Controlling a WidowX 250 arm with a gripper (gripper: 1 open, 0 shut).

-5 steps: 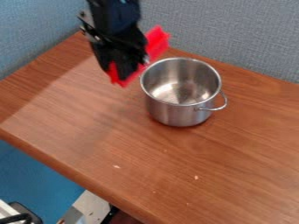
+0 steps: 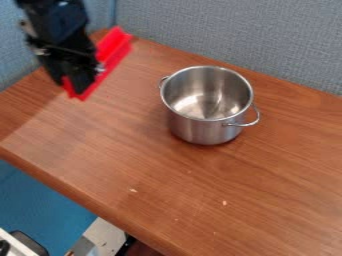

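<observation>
The black gripper (image 2: 74, 68) is at the upper left, blurred, shut on a red object (image 2: 107, 58) held raised above the wooden table (image 2: 160, 200). A steel pot (image 2: 203, 130) with two side handles stands right of it, upright; no contents show in it.
Grey padded walls (image 2: 241, 30) border the table at the back and left. The right and front of the table are clear. A blue surface (image 2: 34, 200) lies below the table's front-left edge.
The gripper has moved left, away from the pot, carrying the red object. The pot stands where it was.
</observation>
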